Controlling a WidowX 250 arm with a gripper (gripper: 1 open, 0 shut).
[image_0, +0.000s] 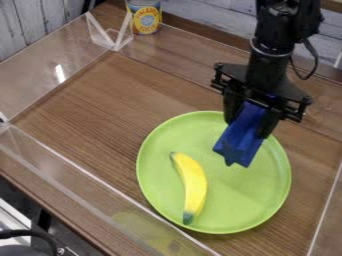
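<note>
My black gripper (253, 108) is over the back right part of a green plate (234, 208), tilted down around a blue object (241, 145) that hangs at its fingers. Whether the fingers are closed on it is hard to make out. A yellow banana (191, 185) lies on the left part of the plate.
The wooden table (94, 125) is clear left of the plate. A can (143, 15) stands at the back. Clear plastic walls edge the table at left and front left, and a white plank wall runs behind.
</note>
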